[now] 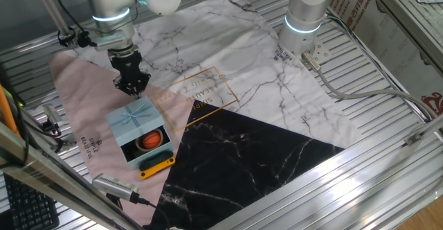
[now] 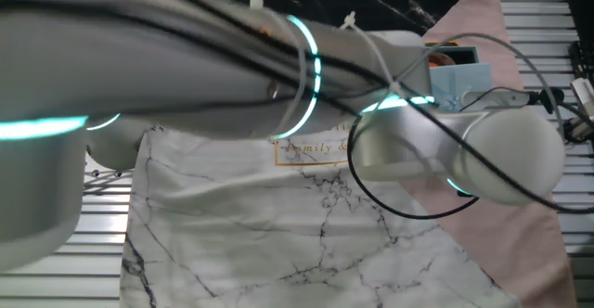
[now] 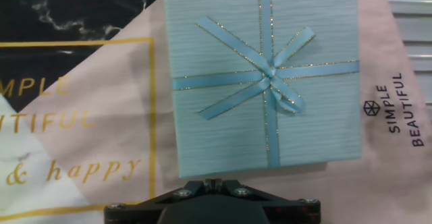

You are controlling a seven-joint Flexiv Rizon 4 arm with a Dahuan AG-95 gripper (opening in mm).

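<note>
A light blue gift box sits on the pink part of the cloth, its ribboned lid covering only the rear portion. An orange ball shows in the uncovered front part, with a tan ring-like rim around it. Just behind the lid hovers my gripper. In the wrist view its fingers meet at the bottom centre, shut with nothing visible between them, near the lid's edge. Whether they touch the lid cannot be told. In exterior view 2 the arm hides the gripper; part of the lid shows.
A yellow-orange object with a dark green part lies against the box's front. A grey device with a cable stands at the front left. The black and white marble areas of the cloth are clear.
</note>
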